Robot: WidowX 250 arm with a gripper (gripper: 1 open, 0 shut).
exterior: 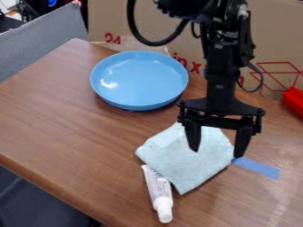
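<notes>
My black gripper (218,138) hangs over the upper right part of a folded light blue cloth (178,160), its two fingers spread open with nothing visible held between them. A white tube (159,192) with a white cap lies at the cloth's lower left. A blue plate (138,78) rests on the wooden table behind and to the left.
A cardboard box (130,18) stands along the back. A red object (293,101) is at the right edge. A blue strip (258,168) lies right of the cloth. The table's left half (59,115) is otherwise clear, bordered by its edge.
</notes>
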